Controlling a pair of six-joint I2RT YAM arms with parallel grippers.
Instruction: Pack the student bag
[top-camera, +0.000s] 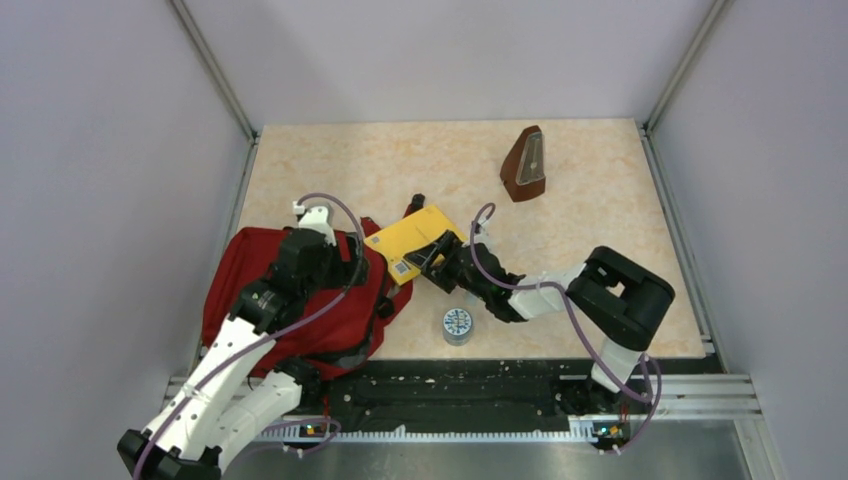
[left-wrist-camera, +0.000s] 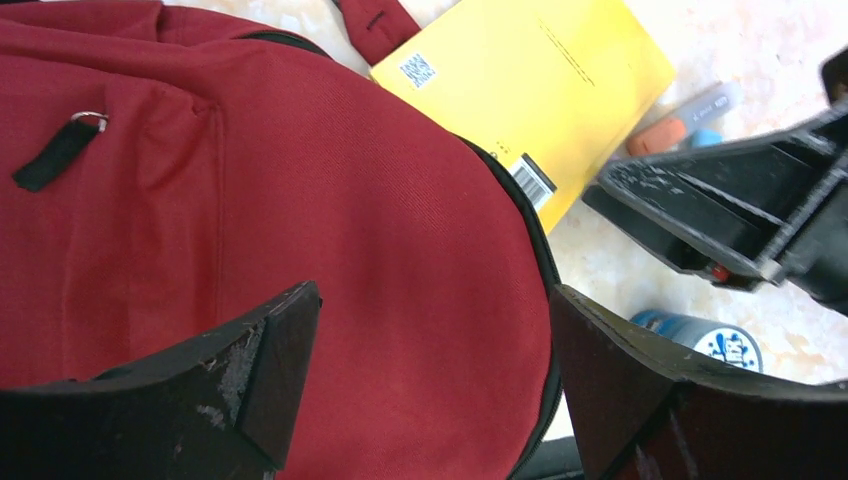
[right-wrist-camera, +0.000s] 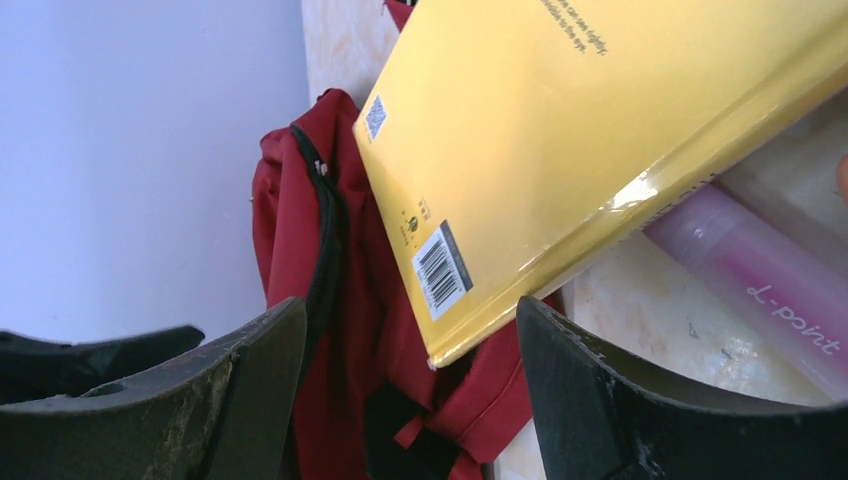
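The red student bag (top-camera: 235, 280) lies on the left of the table. Beside its right edge a yellow book (top-camera: 407, 236) rests partly on the bag's fabric; its barcode corner (right-wrist-camera: 440, 270) faces me in the right wrist view. Over the bag hangs my left gripper, open, with only red cloth visible beneath the gap. My right gripper is open at the book's near corner. That corner shows in the gap beyond the fingers, and whether they touch it I cannot tell. A pink L-point marker (right-wrist-camera: 750, 285) lies beside the book's spine.
A grey round tin (top-camera: 457, 325) stands near the front edge. An orange-ended pen (left-wrist-camera: 690, 118) is partly hidden by my right gripper. The brown metronome-shaped object (top-camera: 524, 165) is at the back right. Much of the table's right side is clear.
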